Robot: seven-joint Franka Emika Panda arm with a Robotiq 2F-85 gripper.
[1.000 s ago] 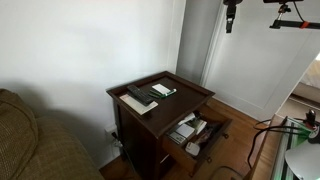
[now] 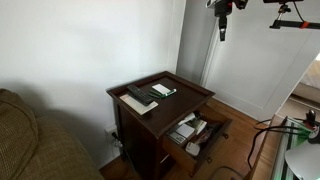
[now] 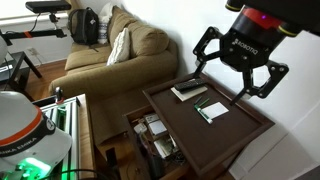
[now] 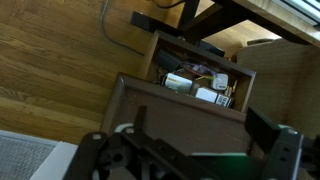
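My gripper [image 3: 221,77] hangs high above the dark cabinet, fingers wide apart and nothing between its fingers. Its fingertips also show at the top of exterior view 1, far above the cabinet top [image 2: 180,104]. On that top lie a dark remote-like object [image 3: 187,84] on a pale booklet [image 2: 138,105], and a small white pad with a green edge [image 3: 213,111]. Below, the drawer [image 4: 243,84] is pulled out, holding white boxes [image 4: 178,83] and other small items. In the wrist view the fingers cover part of the cabinet top.
A brown couch [image 3: 146,40] stands beyond the cabinet, and a white wall [image 2: 70,40] runs behind it. Cables [image 2: 262,130] lie near the robot base. Wooden floor [image 4: 60,60] is open in front of the drawer.
The gripper has come slightly lower and to the left in exterior view 1 over the last second. The cabinet, drawer and objects have stayed put.
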